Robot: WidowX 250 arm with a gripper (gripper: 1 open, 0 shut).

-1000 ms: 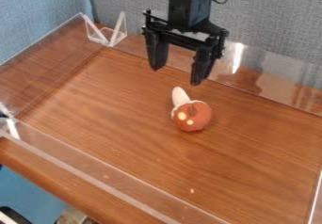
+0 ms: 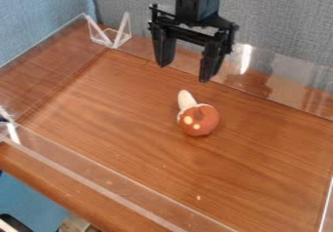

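My black gripper (image 2: 186,58) hangs at the top centre, over the back of the wooden tray, open with its two fingers wide apart and nothing between them. Below it and slightly right, a round orange-red toy (image 2: 202,121) with pale spots lies on the wooden floor (image 2: 117,129), with a white, elongated piece (image 2: 185,101) at its upper left.
Clear walls (image 2: 156,199) edge the wooden floor. A clear plastic bracket (image 2: 123,29) stands at the back left corner. Grey and blue padded panels surround the back and left. The floor around the toy is clear.
My gripper has risen very slightly. The toy has not moved.
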